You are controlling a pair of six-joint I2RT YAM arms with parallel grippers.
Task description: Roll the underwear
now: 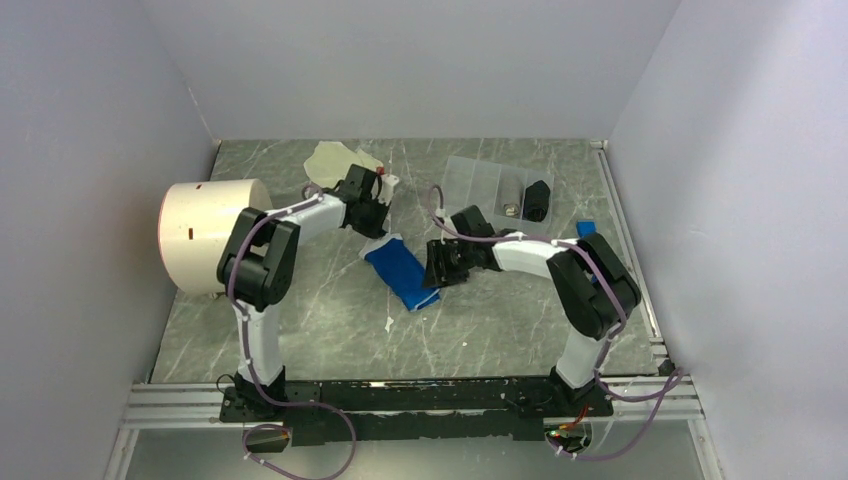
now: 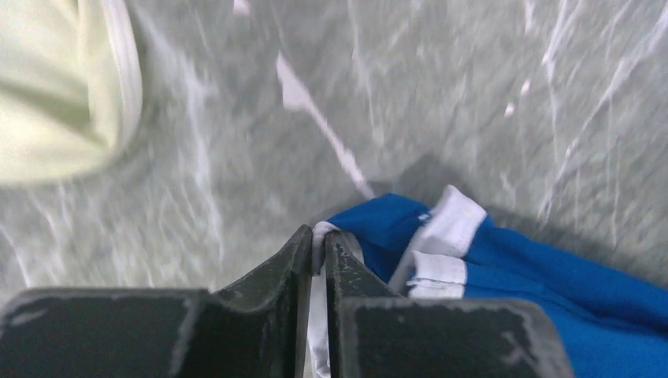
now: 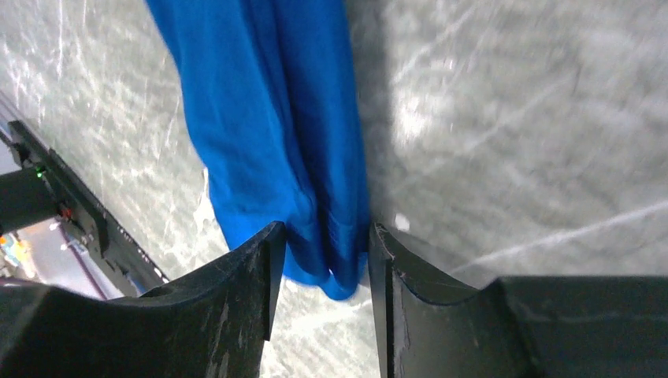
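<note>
Blue underwear (image 1: 398, 268), folded into a long strip with a white waistband, lies slanted on the grey marbled table. My left gripper is at its far-left end, fingers nearly together with the white waistband edge between their tips. At the opposite end, my right gripper is open, with one finger on either side of the strip's blue end (image 3: 339, 236). Whether those fingers touch the cloth is hard to tell. Part of this end is hidden by the right gripper in the top view.
Behind the left arm lies a pale yellow cloth (image 1: 330, 163). A clear divided box (image 1: 475, 182) with a black rolled item (image 1: 536, 200) stands at the back right. On the left is a large white cylinder (image 1: 208, 235). The front middle of the table is mostly clear.
</note>
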